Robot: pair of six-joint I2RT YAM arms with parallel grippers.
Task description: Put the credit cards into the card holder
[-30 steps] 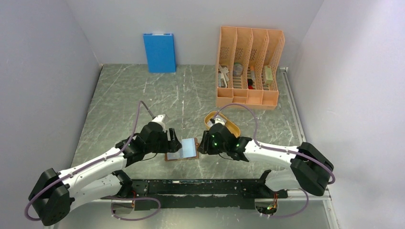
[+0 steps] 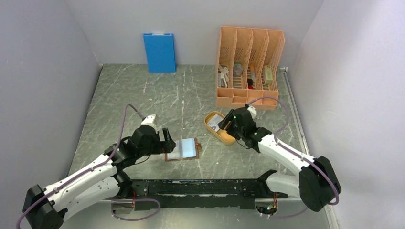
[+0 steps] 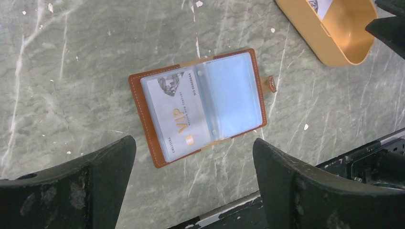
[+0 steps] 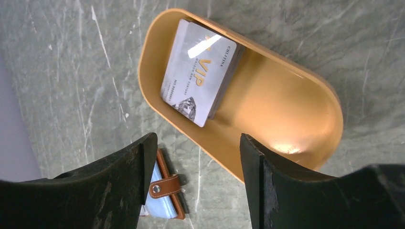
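A brown card holder (image 3: 145, 125) lies open on the table, with a VIP card (image 3: 179, 107) in its left sleeve and a blue empty-looking right sleeve. My left gripper is open above it, nothing between its fingers. A small orange tray (image 4: 282, 109) right of the holder holds a stack of VIP cards (image 4: 198, 71) at one end. My right gripper hangs open over the tray's edge, nothing between its fingers.
A peach divided organizer (image 2: 246, 100) with assorted items stands at the back right. A blue board (image 2: 160, 52) stands at the back wall. The table's left and back middle are clear.
My right gripper has moved up and right from beside the holder to over the orange tray. My left arm has drawn back slightly to the left.
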